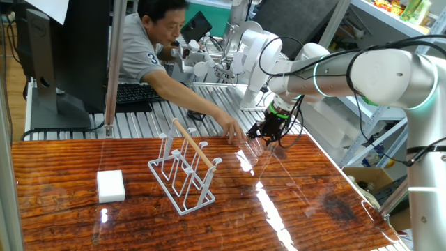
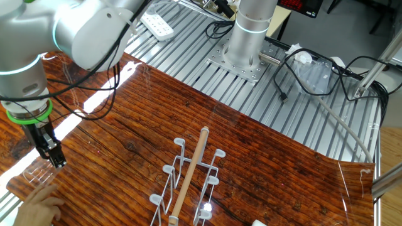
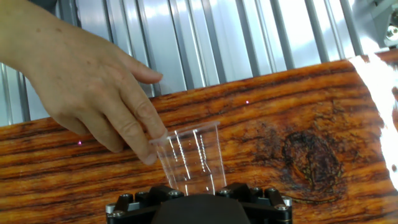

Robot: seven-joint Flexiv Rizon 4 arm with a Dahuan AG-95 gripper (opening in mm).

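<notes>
A clear plastic cup [image 3: 194, 158] lies at the table edge in the wrist view, with its wide rim pointing away from me. The near end of the cup reaches between the two fingers of my gripper. Whether the fingers press on it or only stand on either side is not clear. A person's hand [image 3: 102, 87] touches the rim's left side with its fingertips. From outside, my gripper [image 1: 255, 132] is low over the table's far edge beside that hand [image 1: 231, 127]. In exterior view 2 the cup [image 2: 39, 171] shows only faintly below the gripper [image 2: 58, 162].
A white cup rack [image 1: 182, 180] with a wooden top bar [image 1: 193, 143] stands mid-table. Left of it sits a white block [image 1: 110, 186]. The person's forearm [image 1: 188, 97] reaches over the far edge. The table's right and front parts are clear.
</notes>
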